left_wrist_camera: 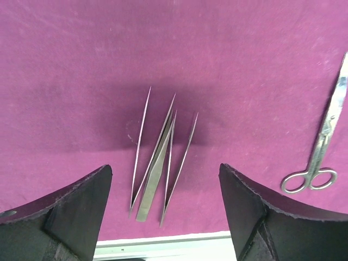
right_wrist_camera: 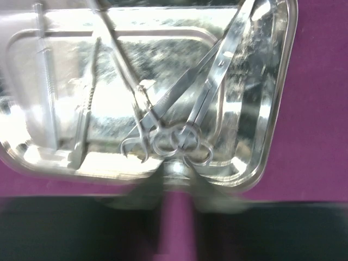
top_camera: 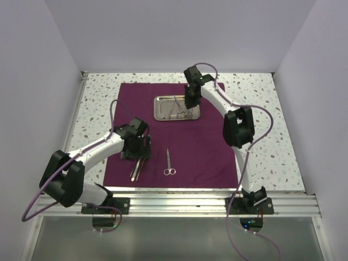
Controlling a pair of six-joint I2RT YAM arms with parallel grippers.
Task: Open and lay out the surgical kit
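Three tweezers (left_wrist_camera: 156, 179) lie side by side on the purple cloth (top_camera: 201, 157) at the lower left. My left gripper (top_camera: 136, 150) hovers over them, part open with empty fingers. A pair of scissors (left_wrist_camera: 323, 136) lies to their right. The steel tray (right_wrist_camera: 272, 98) at the back holds several scissor-like instruments and two thinner ones at its left. My right gripper (top_camera: 190, 103) is over the tray's right part, near the ring handles (right_wrist_camera: 179, 138), shut with nothing visible between its blurred fingers.
Speckled table (top_camera: 272, 141) shows around the cloth, with walls on three sides. The cloth's right is clear below the tray; the right arm reaches over its upper right.
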